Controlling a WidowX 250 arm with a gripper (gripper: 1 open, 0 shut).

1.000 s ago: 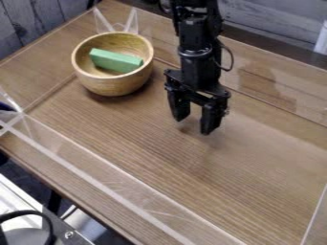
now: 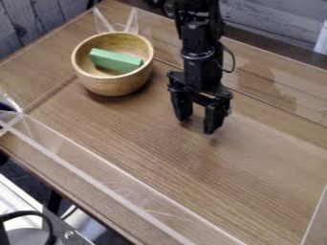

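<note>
A black robot arm reaches down from the top centre to the wooden table, its open gripper (image 2: 200,113) low over the bare surface right of a wooden bowl (image 2: 107,82). Inside the bowl lies a light green block (image 2: 118,60). Nothing shows between the gripper's fingers.
Bare table (image 2: 192,182) fills the front and right. Clear tape or plastic strips run along the left edge. A dark round object sits at the bottom left corner, and a grey wall stands behind.
The gripper has shifted slightly to the right in the view since a second ago. The bowl and green block look unmoved.
</note>
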